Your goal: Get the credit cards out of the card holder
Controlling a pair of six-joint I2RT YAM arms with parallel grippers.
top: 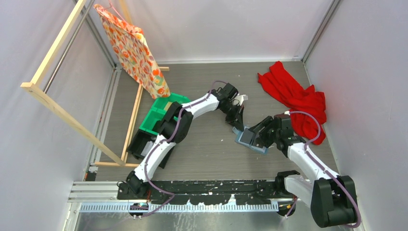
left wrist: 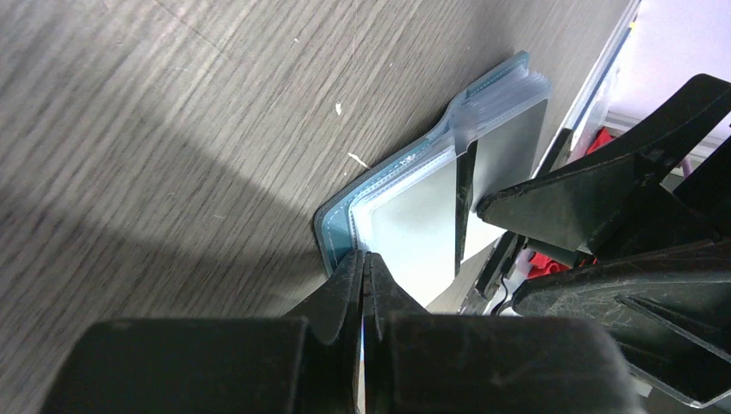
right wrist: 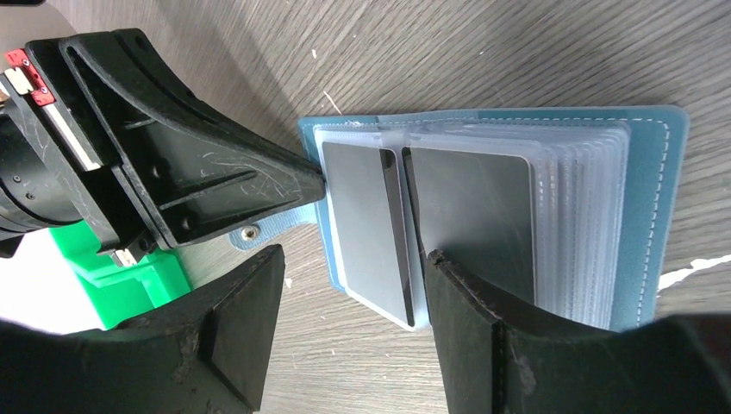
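Note:
A blue card holder (right wrist: 652,216) with clear plastic sleeves lies opened out on the table, its strap to one side. Dark-striped pale cards sit in the sleeves: one card (right wrist: 362,207) at the edge near my left gripper, another card (right wrist: 483,207) beside it. My left gripper is shut, its fingertips down against the holder's edge; nothing shows between them. My right gripper is open above the cards, one fingertip resting over the darker card and the other off the holder's edge. In the top view the two grippers partly cover the holder (top: 260,149).
A red cloth (top: 296,101) lies behind the right arm. At left stand a green bin (top: 155,115) and a black bin (top: 138,143), beside a wooden frame with a hanging patterned cloth (top: 132,50). Front middle of the table is clear.

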